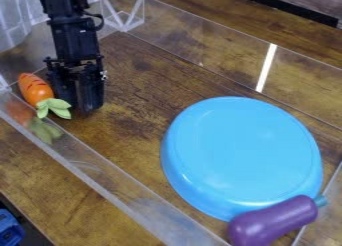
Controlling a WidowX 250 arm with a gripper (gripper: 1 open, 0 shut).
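My black gripper (pixel 79 88) is low at the left of the camera view, just right of an orange toy carrot (pixel 35 89) with pale green leaves, which lies against the clear wall. Whether the gripper is open or shut, and whether it touches the carrot, I cannot tell.
A large blue plastic disc (pixel 241 150) fills the right side, with a purple toy eggplant (pixel 274 220) at its lower edge. Clear walls (pixel 147 195) border the wooden surface. Bare wood (pixel 147 100) lies between gripper and disc.
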